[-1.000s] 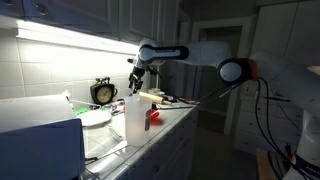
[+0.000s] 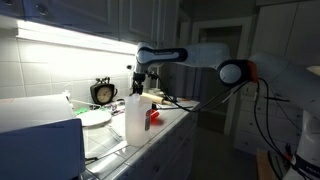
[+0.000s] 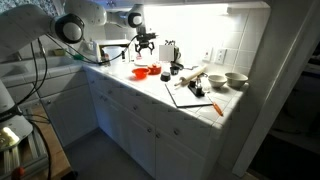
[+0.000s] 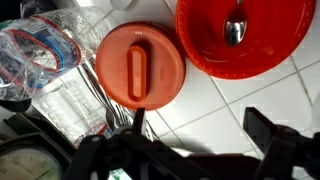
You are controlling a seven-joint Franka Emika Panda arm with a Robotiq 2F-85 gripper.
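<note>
My gripper stands open above the white-tiled counter, its dark fingers (image 4: 265,140) wide apart with nothing between them. Ahead of them in the wrist view lies a round red lid (image 4: 165,70) with a raised bar handle. A red bowl (image 4: 245,62) holding a metal spoon (image 4: 235,27) is just right of it. In exterior view 2 the gripper (image 3: 146,44) hangs over the far part of the counter, above the red items.
Clear plastic bottles (image 4: 45,45) and a round clock (image 4: 30,162) lie left of the lid. Farther along the counter are a cutting board (image 3: 190,95) and white bowls (image 3: 236,79). A white container (image 2: 136,121) stands near exterior view 1's camera.
The gripper and wrist have shifted and turned slightly over the counter. The items on the counter look unmoved.
</note>
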